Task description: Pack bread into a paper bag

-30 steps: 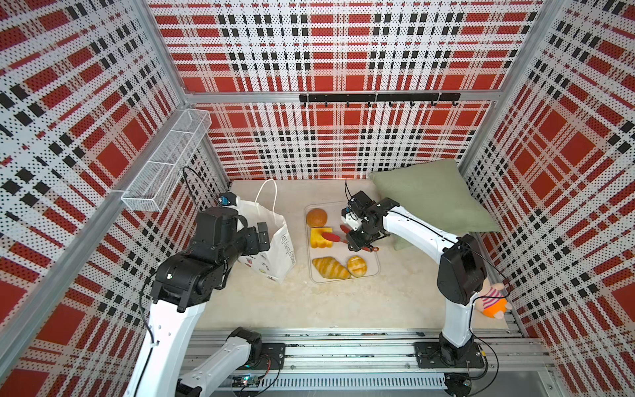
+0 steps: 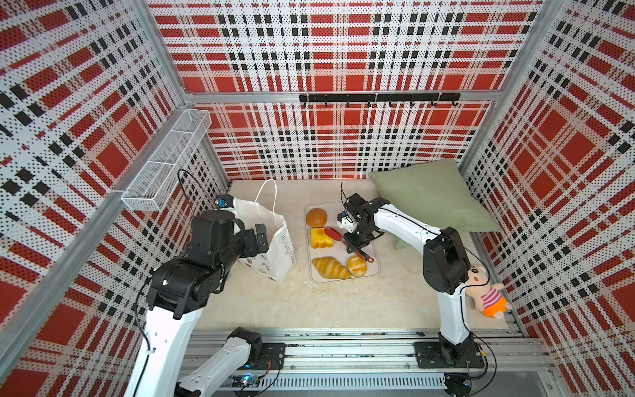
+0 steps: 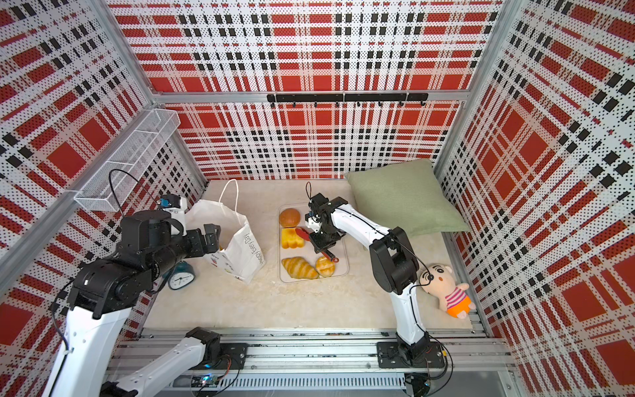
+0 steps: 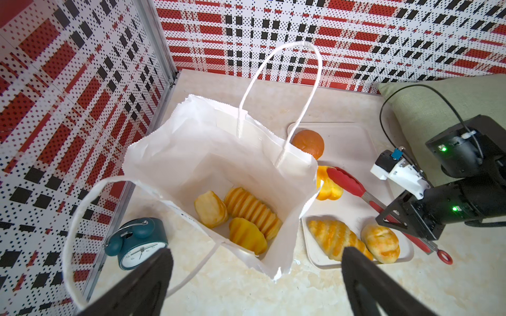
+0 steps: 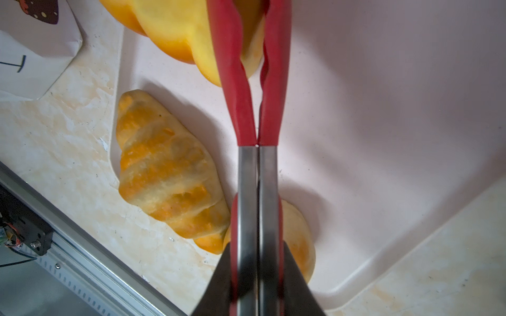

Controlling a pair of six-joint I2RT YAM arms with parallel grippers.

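Observation:
My right gripper (image 2: 355,243) is shut on red-tipped tongs (image 5: 266,173), over the tray (image 2: 370,270); the tongs' heads are closed together over the yellow bread (image 4: 326,189). A striped croissant (image 5: 163,168), round bread (image 4: 382,247) and brown bun (image 4: 305,142) lie on the tray. The white paper bag (image 2: 277,258) stands left of it, several breads (image 4: 250,210) inside. My left gripper (image 2: 254,241) is open above the bag.
A green pillow (image 2: 430,188) lies back right, a plush toy (image 2: 489,297) front right, a teal clock (image 3: 180,276) beside the bag. A wire basket (image 2: 165,158) hangs left. The front table is otherwise clear.
My right gripper has moved a little left and down, turning the tongs more toward front-to-back; their red heads look closer together. The left arm has shifted slightly left.

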